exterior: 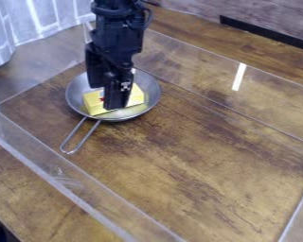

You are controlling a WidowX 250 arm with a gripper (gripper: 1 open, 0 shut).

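My black gripper [113, 89] is low over a grey metal pan [149, 109] with a wire handle, its open fingers down around a yellow block [133, 99] lying in the pan. Part of the block is hidden behind the fingers, so contact cannot be told.
The pan sits on a wooden table [204, 170] bordered by clear plastic walls. A white curtain hangs at the top left. The middle and right of the table are clear.
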